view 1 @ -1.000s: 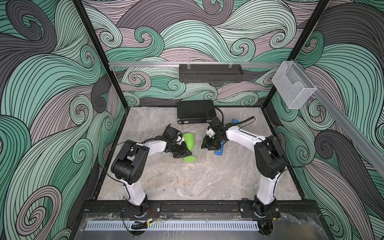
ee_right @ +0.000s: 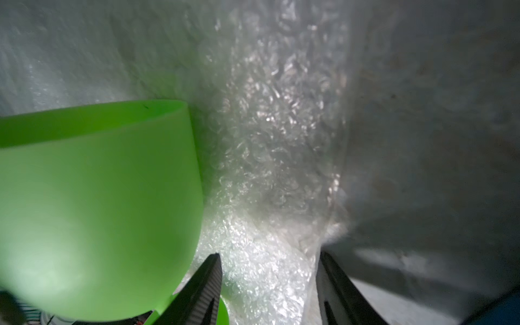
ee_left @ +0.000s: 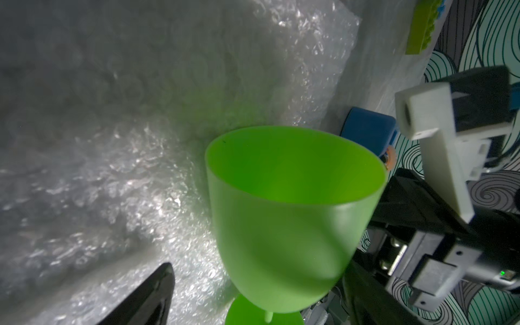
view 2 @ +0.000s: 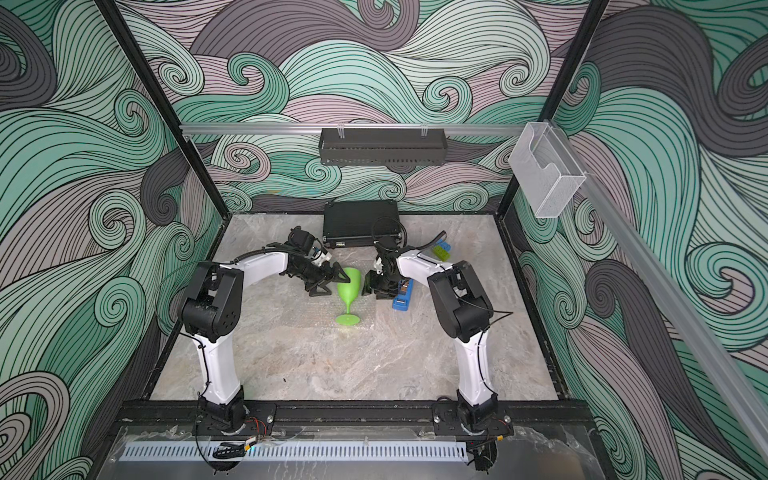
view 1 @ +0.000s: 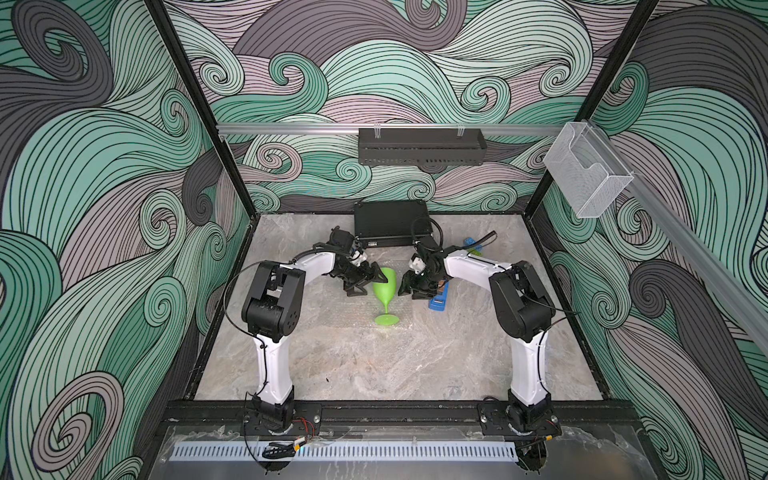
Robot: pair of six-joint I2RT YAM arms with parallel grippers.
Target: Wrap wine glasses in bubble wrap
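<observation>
A green wine glass (view 1: 385, 286) is on a clear bubble wrap sheet (ee_left: 135, 178), its bowl toward the back and its foot (view 1: 386, 320) toward the front edge. It looks laid on its side, though the views do not settle this. On the bowl's left, my left gripper (view 1: 368, 282) is open; in the left wrist view the bowl (ee_left: 287, 243) shows across the gap, one finger (ee_left: 149, 298) on either side of it. Right of the glass, my right gripper (view 1: 410, 289) stands open. Its fingers (ee_right: 205, 287) are near the wrap's right edge, with nothing gripped between them.
A blue object (view 1: 437, 302) lies beneath and beside the right gripper. Behind the glass is a black case (view 1: 392, 222). A green and blue object (view 2: 441, 251) rests at the back right. The front of the table (view 1: 336, 368) is clear.
My left gripper has moved back from the stem area toward the bowl's left side, uncovering the stem. The glass has shifted slightly right. My right gripper has edged left toward it.
</observation>
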